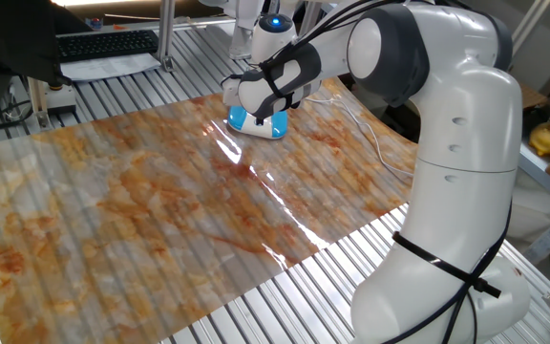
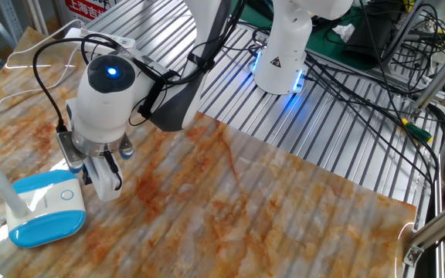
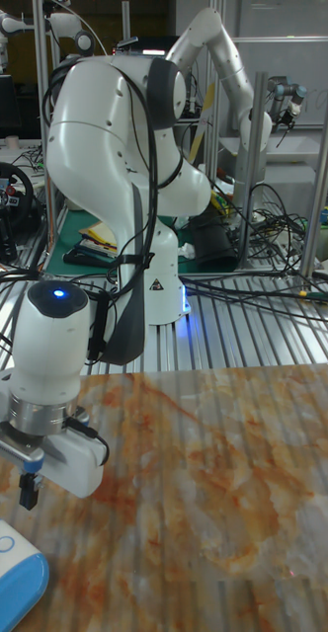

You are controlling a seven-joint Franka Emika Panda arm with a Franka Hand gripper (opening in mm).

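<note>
A blue and white desk lamp stands on the marbled sheet; its base (image 2: 46,220), with a round button on the white part, shows at the lower left of exterior view 2. The stem and blue head are cut off by that view's left edge. Close above the base, on the button side, hangs my gripper (image 3: 29,491), pointing down. In exterior view 1 the lamp base (image 1: 258,125) is partly covered by my arm. Dark fingertips show below the hand, apart from the base in exterior view 3. Whether they are parted is too small to tell.
The marbled sheet (image 2: 261,208) is bare to the right of the lamp. White cables (image 1: 375,139) run along its far side. My own robot arm's base (image 2: 283,66) and bundled black cables lie beyond the sheet on the slatted table. A keyboard (image 1: 108,45) sits further off.
</note>
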